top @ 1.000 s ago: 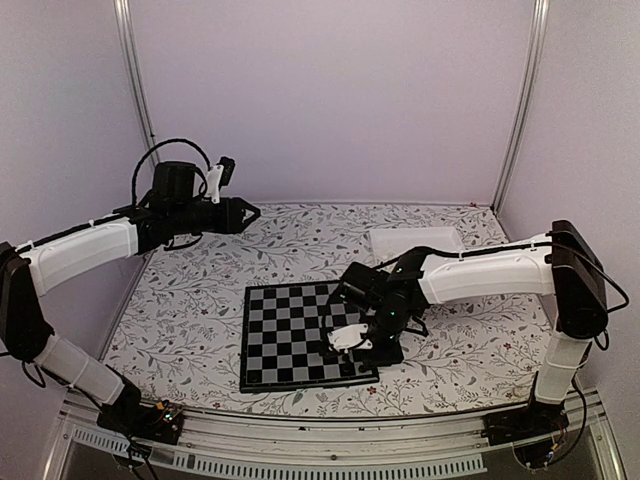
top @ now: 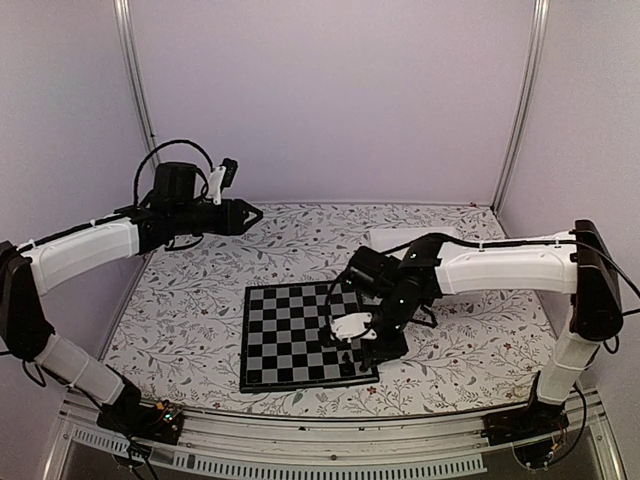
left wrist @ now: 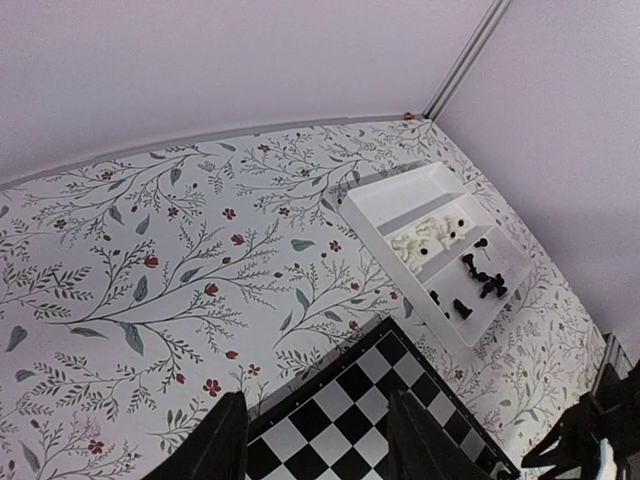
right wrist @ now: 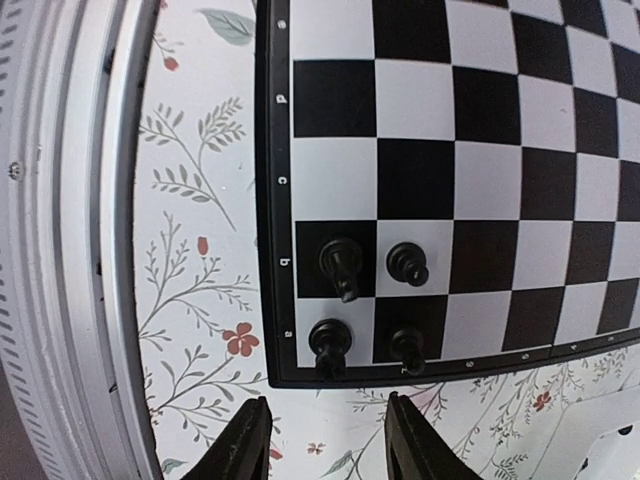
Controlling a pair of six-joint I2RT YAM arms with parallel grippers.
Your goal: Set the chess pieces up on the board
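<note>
The checkered board (top: 285, 340) lies at the table's front middle. Four black pieces stand in its corner in the right wrist view: one (right wrist: 341, 262), a smaller one (right wrist: 406, 264), and two along the edge (right wrist: 330, 345) (right wrist: 408, 350). My right gripper is open just beside that corner, above the board, with nothing between its fingers. My left gripper is open, raised at the left of the table. The white box (left wrist: 435, 250) holds loose white pieces (left wrist: 430, 238) and black pieces (left wrist: 483, 278) in compartments.
The box sits at the back right, partly hidden behind my right arm in the top view. The floral table top is otherwise clear at left and back. Walls (top: 330, 100) enclose the back and sides, and a metal rail runs along the front edge.
My right arm has risen slightly and shifted a little to the right over the board corner. The left arm looks practically still.
</note>
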